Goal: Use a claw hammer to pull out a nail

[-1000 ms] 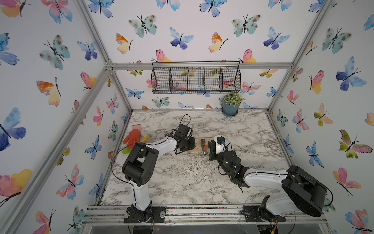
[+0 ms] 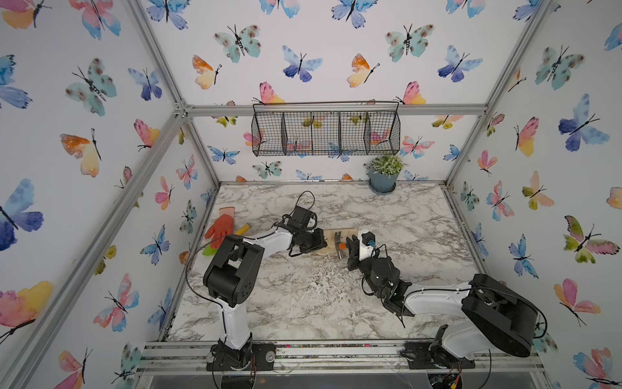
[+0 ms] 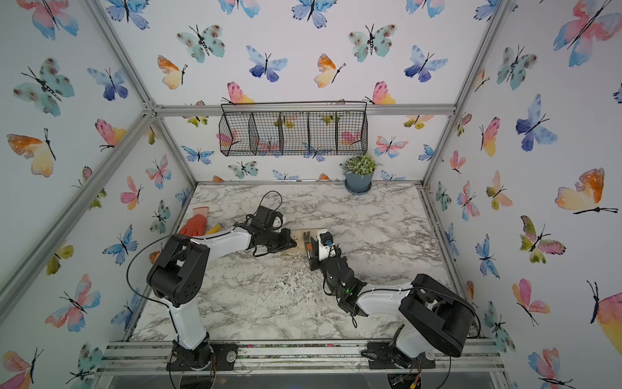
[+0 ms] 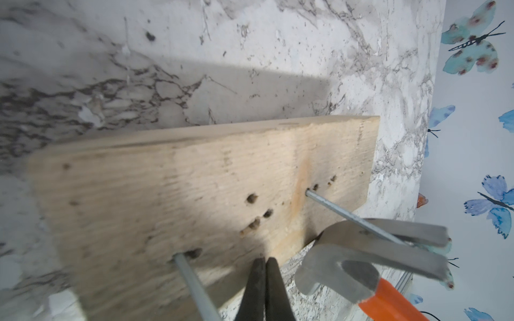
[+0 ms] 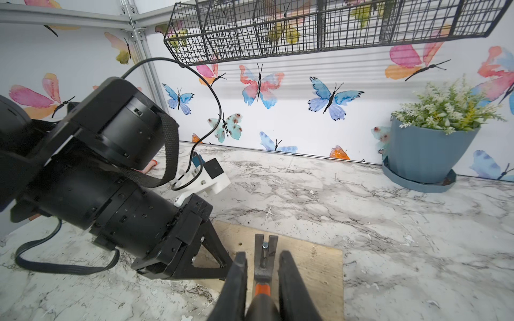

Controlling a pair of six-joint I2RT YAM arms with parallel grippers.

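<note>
Several holes and two nails mark the wooden board (image 4: pixel 214 176) on the table. One nail stands up with its shaft between the claws of the hammer; its head (image 5: pixel 265 245) shows in the claw slot in the right wrist view. Another nail (image 4: pixel 195 286) rises from the board's nearer end in the left wrist view. My right gripper is shut on the hammer's orange handle (image 5: pixel 262 289). Over the board's left part, my left gripper is shut, nothing showing between its fingers.
An orange-red glove (image 2: pixel 221 228) and a yellow item (image 2: pixel 242 229) lie at the table's left. A potted plant (image 2: pixel 383 176) stands at the back wall under a wire basket (image 2: pixel 326 134). White debris lies in front of the board.
The right gripper and arm have shifted very slightly, the hammer staying at the nail. The left gripper sits a touch lower over the board.
</note>
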